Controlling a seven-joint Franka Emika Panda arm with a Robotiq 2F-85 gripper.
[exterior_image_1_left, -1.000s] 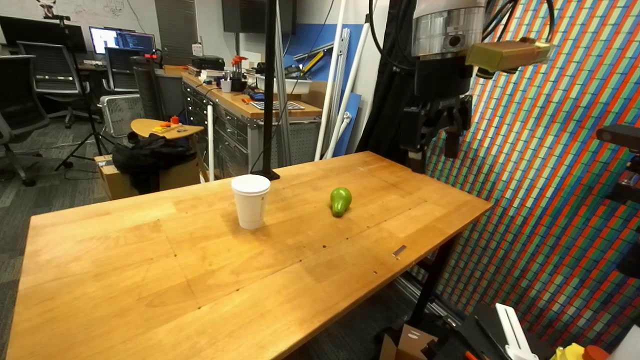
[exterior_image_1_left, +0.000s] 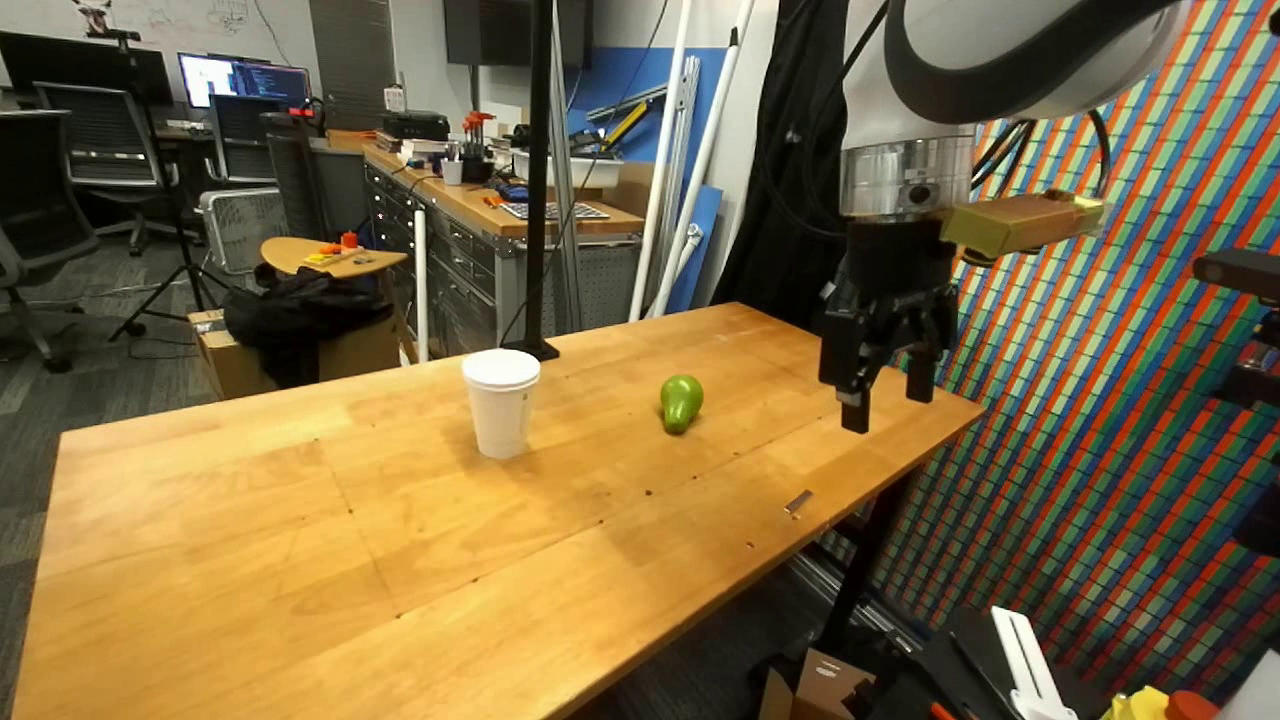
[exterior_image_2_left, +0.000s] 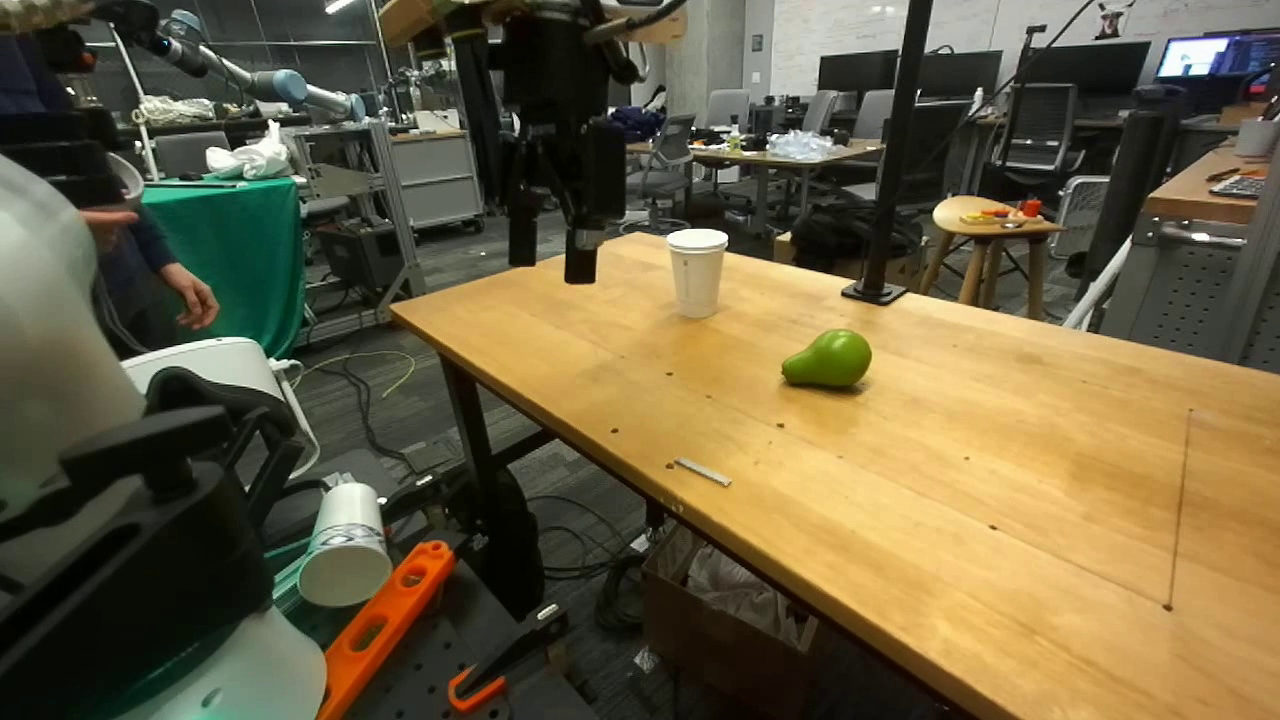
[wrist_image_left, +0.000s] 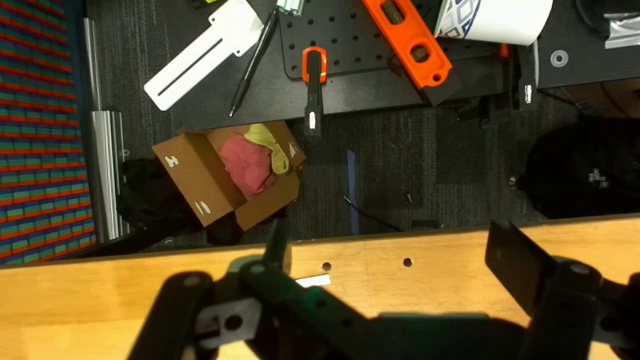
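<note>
A green pear (exterior_image_1_left: 681, 401) lies on its side on the wooden table. Farther left in exterior view 1, a white lidded paper cup (exterior_image_1_left: 499, 406) stands upright. Exterior view 2 shows the same pear (exterior_image_2_left: 830, 360) and cup (exterior_image_2_left: 697, 274) well apart. My gripper (exterior_image_1_left: 888, 401) hangs above the table, pointing down, away from both objects. Its two fingers are wide apart in the wrist view, with nothing held between them, so the gripper is open. Neither pear nor cup appears in the wrist view.
A small metal strip (exterior_image_2_left: 703, 472) lies near the table's edge. Behind the cup and pear, a black post (exterior_image_2_left: 888, 180) rises from the table. Bare wood (exterior_image_1_left: 300, 564) covers most of the tabletop. Below the edge sits an open cardboard box (wrist_image_left: 207, 174).
My gripper has come down and shifted slightly right in exterior view 1. The pear and the cup have stayed where they were.
</note>
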